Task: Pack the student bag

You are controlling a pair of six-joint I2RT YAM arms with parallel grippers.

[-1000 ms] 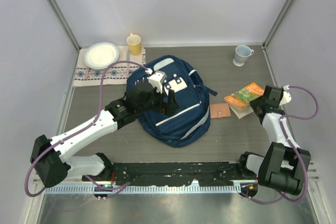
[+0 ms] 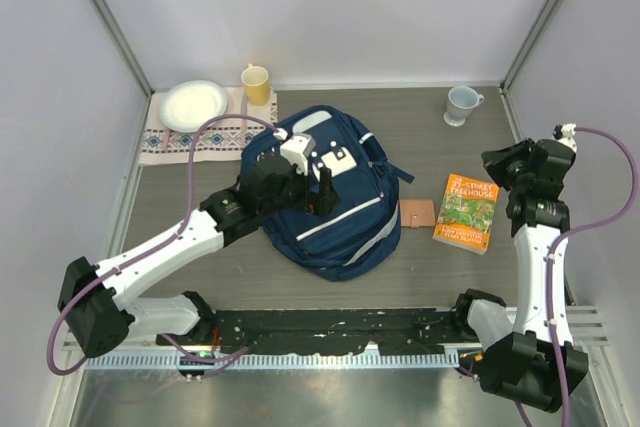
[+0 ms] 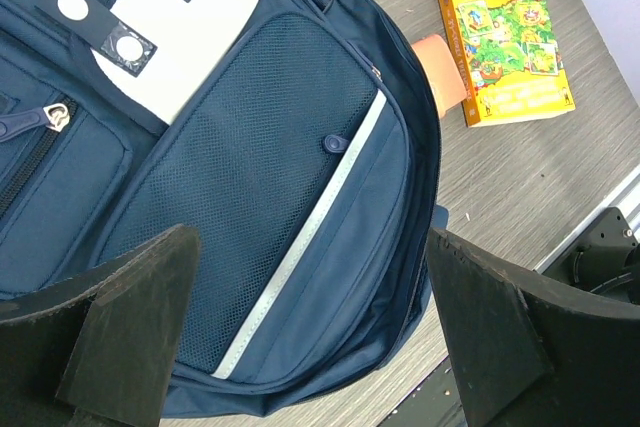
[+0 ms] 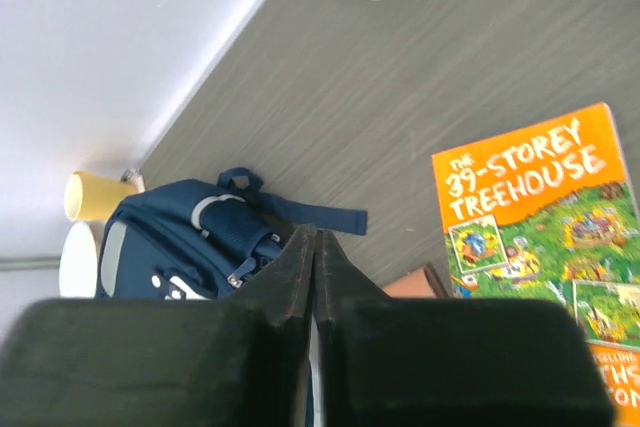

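Note:
The navy backpack (image 2: 335,237) lies mid-table. My left gripper (image 2: 320,192) is over it, open, with bag fabric below in the left wrist view. The orange treehouse book (image 2: 463,212) lies flat right of the bag, with a tan pouch (image 2: 416,213) between them. My right gripper (image 2: 498,167) is raised at the book's upper right; in the right wrist view its dark fingers (image 4: 450,357) are close together with nothing visible held.
A pale cup (image 2: 462,104) stands at the back right. A yellow mug (image 2: 255,84) and white plate (image 2: 192,106) rest on a patterned mat (image 2: 160,147) at the back left.
The book has gone from lifted and askew to lying flat. My right gripper has risen away from it toward the right; the left arm has stayed still.

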